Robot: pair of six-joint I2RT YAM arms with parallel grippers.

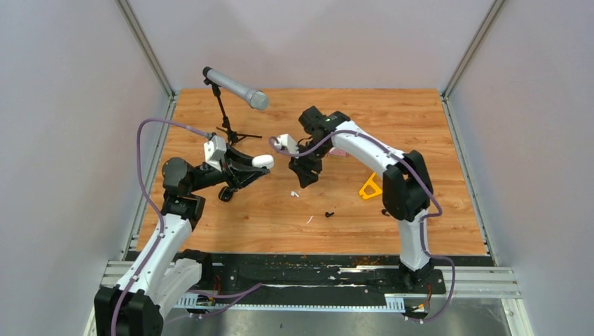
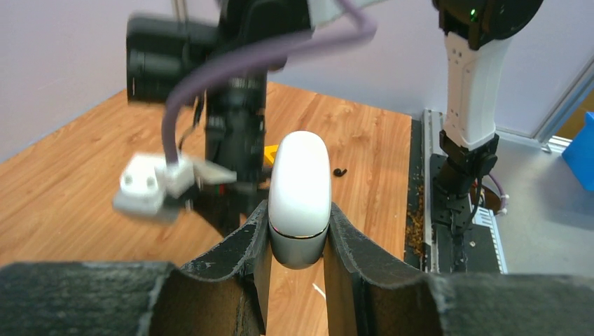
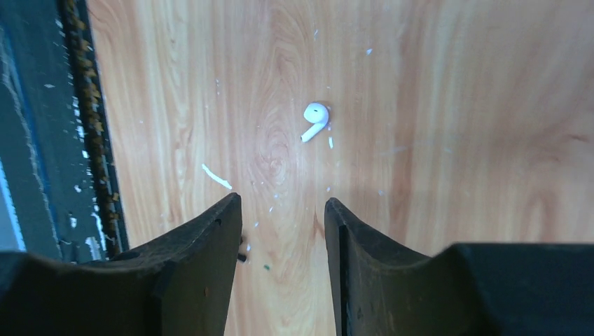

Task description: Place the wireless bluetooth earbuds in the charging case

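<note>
My left gripper is shut on the white charging case (image 2: 300, 164), holding it above the table at the left. The case's lid looks closed in the top view, so its inside is hidden. One white earbud (image 3: 316, 114) lies on the bare wood, also visible as a small white earbud (image 1: 295, 194) near the middle of the table. Above and behind that earbud, my right gripper has its fingers parted with nothing between them. Two small dark pieces, one black bud (image 1: 329, 214) and another black bud (image 1: 385, 212), rest farther right.
A yellow triangular piece (image 1: 370, 186) lies partly under the right arm. At the back left, a grey tube on a black tripod (image 1: 231, 133) leans over the table. A black object (image 1: 226, 194) sits beneath the left arm. The front middle is mostly clear.
</note>
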